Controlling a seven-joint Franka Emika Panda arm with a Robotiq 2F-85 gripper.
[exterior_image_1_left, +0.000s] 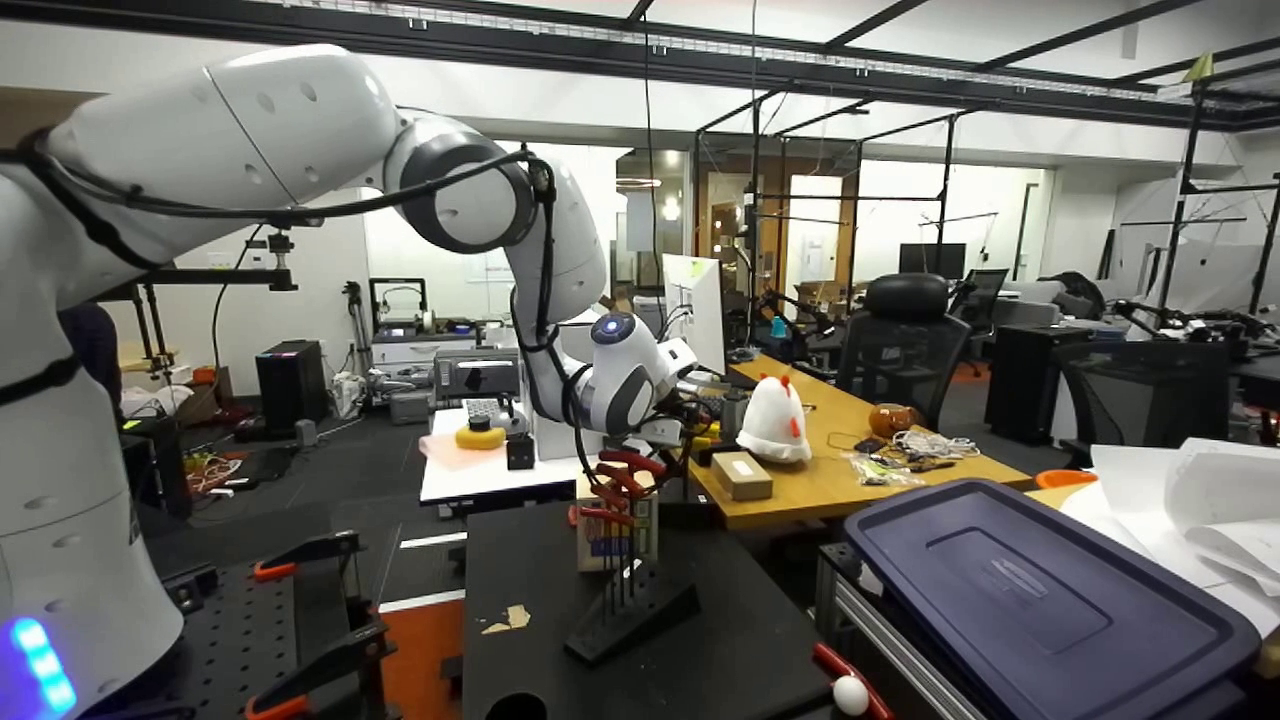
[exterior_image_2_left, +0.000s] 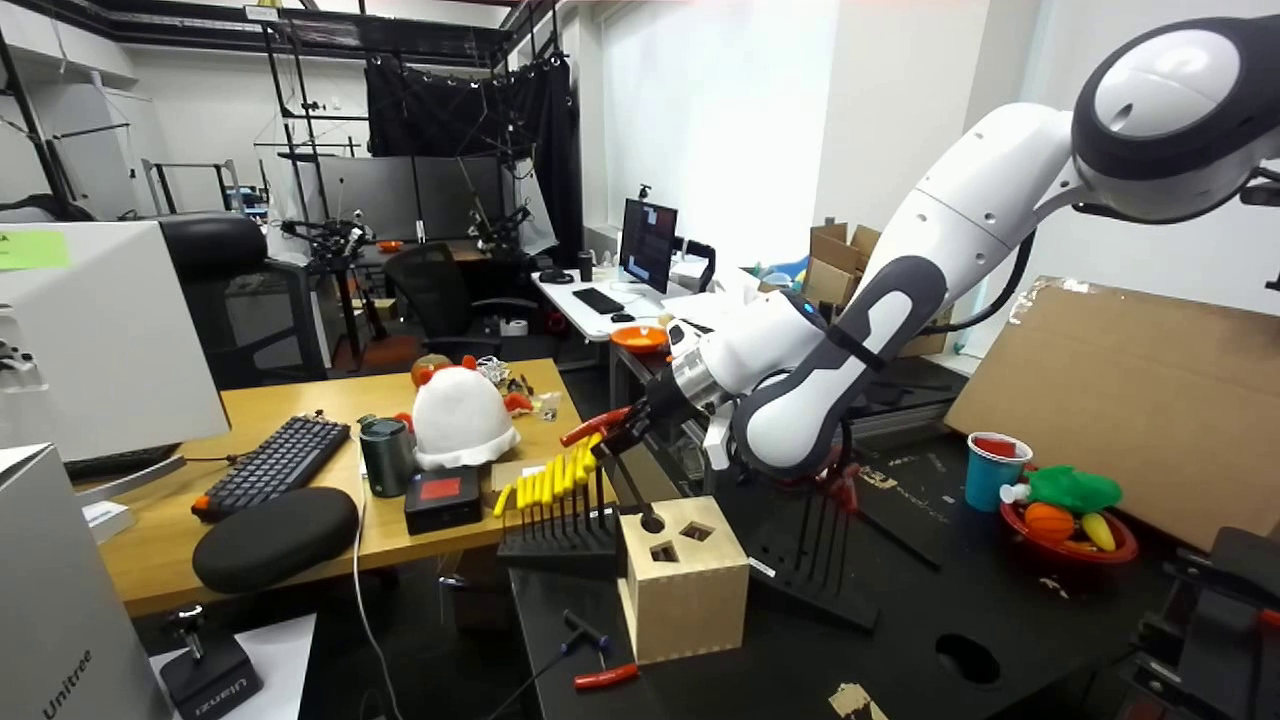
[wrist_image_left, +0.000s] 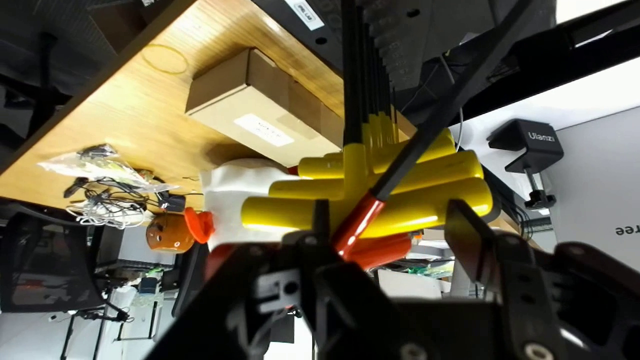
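My gripper has its fingers apart beside a red-handled T-handle hex key. That key's red stem (wrist_image_left: 360, 223) shows between the fingers, closer to the left one, and its crossbar is partly hidden. In exterior view 2, the red handle (exterior_image_2_left: 594, 427) is at the gripper, and the dark shaft (exterior_image_2_left: 631, 482) slants down to a hole in the top of a wooden box (exterior_image_2_left: 690, 588). How deep it sits cannot be seen. Behind the gripper in the wrist view stand several yellow-handled hex keys (wrist_image_left: 426, 207) in their black rack (exterior_image_2_left: 558, 550).
A second rack (exterior_image_2_left: 816, 590) with red-handled keys (exterior_image_1_left: 618, 492) stands near the box. Loose tools (exterior_image_2_left: 606, 676) lie before it. A red bowl (exterior_image_2_left: 1110, 552) of toy food and a blue cup (exterior_image_2_left: 993, 470) are on the right. The black table (exterior_image_1_left: 528, 648) has bare room in front.
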